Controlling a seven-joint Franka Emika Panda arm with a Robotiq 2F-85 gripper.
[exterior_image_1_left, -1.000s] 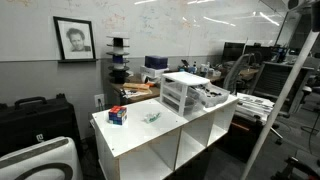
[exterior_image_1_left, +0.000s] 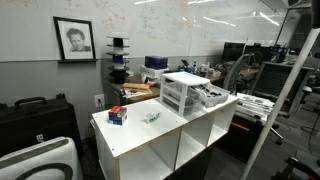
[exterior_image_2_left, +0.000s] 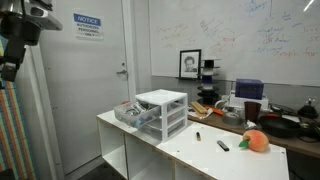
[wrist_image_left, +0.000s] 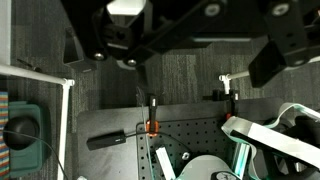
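Note:
My gripper stands open in the wrist view, its two fingers well apart and nothing held between them. Below it are the floor and a dark perforated base with cables, not the cabinet top. In exterior view 2 the dark arm (exterior_image_2_left: 22, 28) hangs at the upper left, far from the objects on the white cabinet (exterior_image_2_left: 205, 152). On that cabinet are a white drawer unit (exterior_image_2_left: 163, 115), a clear bin (exterior_image_2_left: 130, 113), an orange, peach-like object (exterior_image_2_left: 254, 141) and a small dark object (exterior_image_2_left: 222, 145). A red and blue box (exterior_image_1_left: 117, 115) sits at the cabinet's left end in exterior view 1.
Small pale greenish items (exterior_image_1_left: 152, 117) lie near the box. Behind the cabinet, a wooden bench (exterior_image_2_left: 232, 121) carries a dark pan (exterior_image_2_left: 279, 126) and other items. A pale pole (exterior_image_1_left: 277, 110) rises at the right. Part of the cabinet top is clear.
At the upper right edge of exterior view 1, the arm's visible part has shifted slightly. The objects on the cabinet have not moved.

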